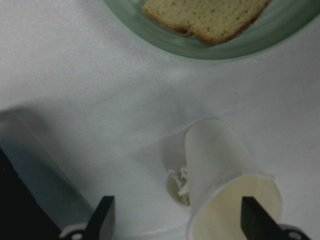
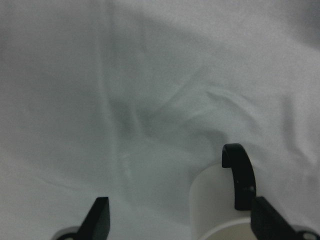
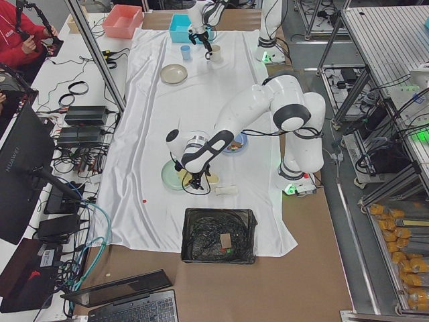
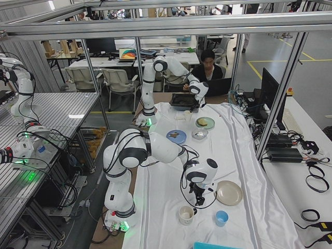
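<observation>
My left gripper (image 3: 195, 181) is open beside the green plate (image 3: 170, 174) with bread (image 1: 205, 17). Its wrist view shows a white paper cup (image 1: 215, 150) standing upright at the right finger, with crumpled white scraps beside it. My right gripper (image 4: 199, 196) is open over the white mug (image 4: 186, 218), whose black handle (image 2: 244, 182) is by its right finger in the right wrist view.
A black lined bin (image 3: 194, 235) stands near the left arm. A blue plate (image 4: 176, 134), a beige plate (image 4: 229, 197), a blue cup (image 4: 221, 219) and a teal bin (image 3: 179, 33) are also around. The cloth's middle is mostly clear.
</observation>
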